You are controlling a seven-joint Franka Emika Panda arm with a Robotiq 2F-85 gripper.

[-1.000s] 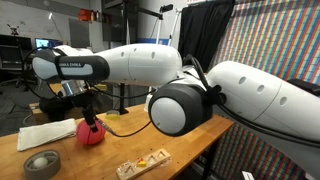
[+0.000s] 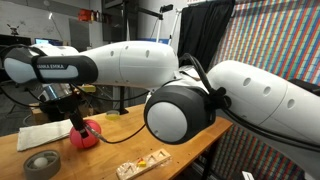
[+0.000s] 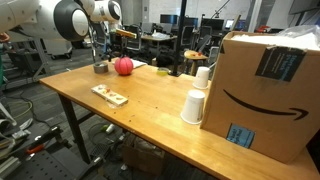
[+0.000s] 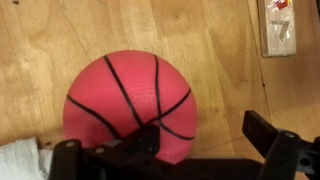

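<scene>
A red ball with black basketball lines point(image 4: 120, 95) rests on the wooden table, seen from above in the wrist view. Wide apart, the fingers of my gripper hold nothing: the left one overlaps the ball's lower right in this view, while the right one is over bare wood. Exterior view 1 has the gripper point(image 2: 80, 120) close by the red ball point(image 2: 88, 138), partly covering it; whether they touch cannot be told. The red ball point(image 3: 124, 66) also shows at the table's far end in exterior view 2.
A grey ring-shaped roll point(image 2: 42, 163) and white cloth point(image 2: 40, 137) lie near the ball. A wooden block piece point(image 3: 110, 96) lies on the table. White cups point(image 3: 193, 106) and a large cardboard box point(image 3: 258, 95) stand at the right. The table's middle is mostly clear.
The ball has shifted slightly to the left and toward the front; the cloth and roll stay where they were.
</scene>
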